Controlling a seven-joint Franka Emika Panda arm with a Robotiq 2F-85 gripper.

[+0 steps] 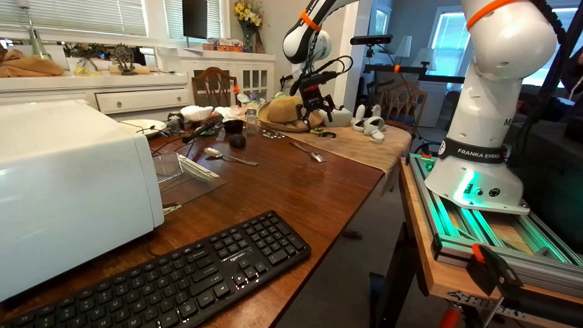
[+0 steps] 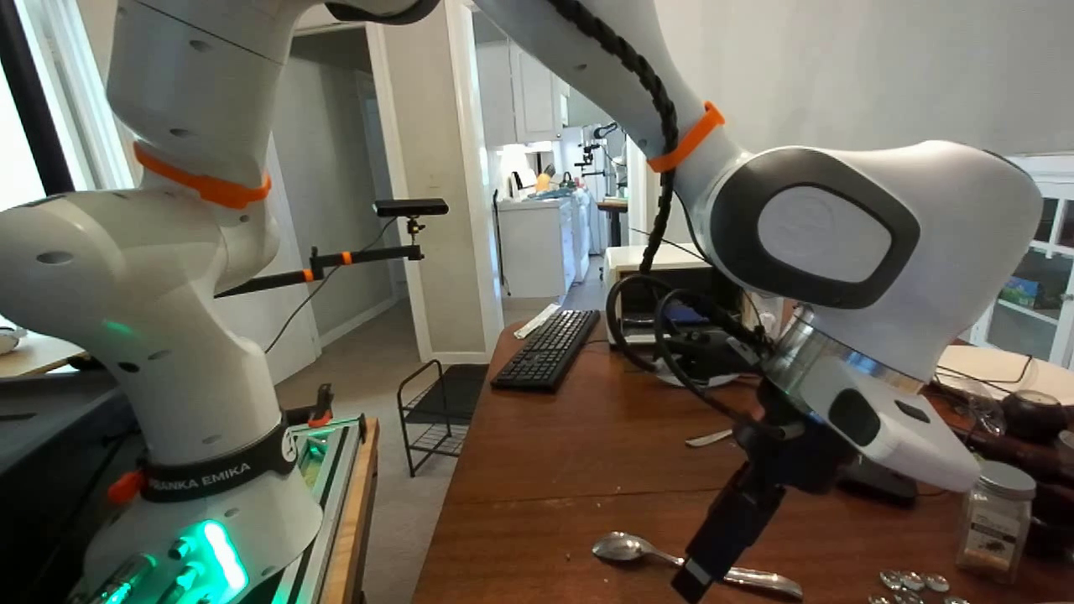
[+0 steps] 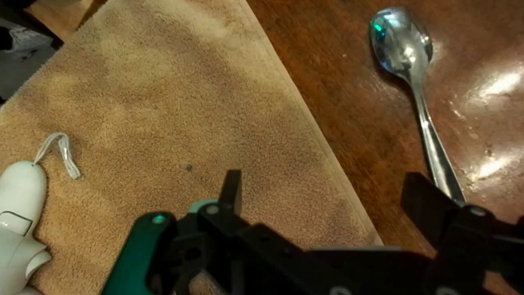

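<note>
My gripper is open, its two dark fingers wide apart with nothing held between them. In the first exterior view the gripper (image 1: 318,112) hangs above the table's far end, in front of a tan hat (image 1: 285,111). The wrist view looks down on a tan towel (image 3: 162,113) and bare wood. A silver spoon (image 3: 432,142) lies on the wood at the right, its handle end hidden behind the right finger. From the other side, this spoon (image 2: 624,548) shows on the table below the gripper (image 2: 695,579), partly behind a finger.
White VR controllers (image 1: 369,123) rest on the towel. A second spoon (image 1: 240,159) lies farther left, near a white appliance (image 1: 76,180). Beside several glass pieces stands a jar (image 2: 997,522). A black keyboard (image 1: 218,268) sits at the near edge; the table's middle is mostly clear.
</note>
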